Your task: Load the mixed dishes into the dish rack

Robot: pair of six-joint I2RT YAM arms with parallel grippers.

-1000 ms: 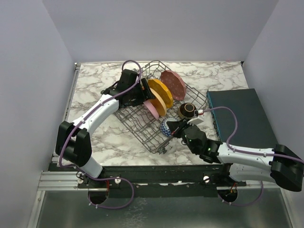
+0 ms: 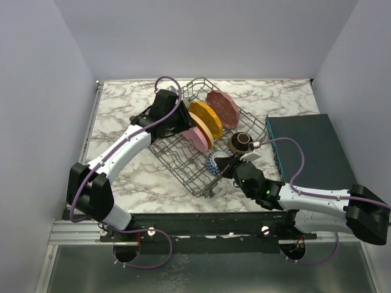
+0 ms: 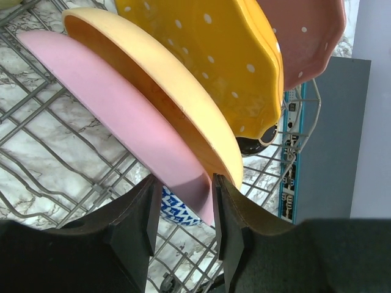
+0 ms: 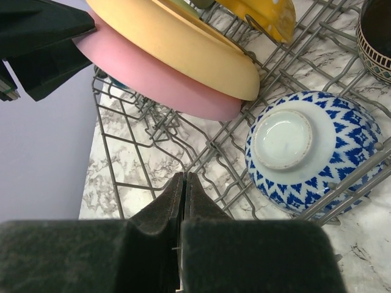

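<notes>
The wire dish rack holds a pink dish, a cream dish, a yellow spotted plate, a dusty-pink plate, a blue-and-white bowl turned bottom up and a dark bowl. My left gripper is shut on the pink dish's rim, which leans beside the cream one. My right gripper is shut, nothing between its fingertips, low at the rack's front right beside the blue bowl.
A dark flat board lies right of the rack. Marble tabletop is bare at the left. Side walls bound the workspace.
My left gripper has closed further at the pink dish, and its arm has shifted slightly left. The pink dish appears tilted a little outward. The right arm has hardly moved.
</notes>
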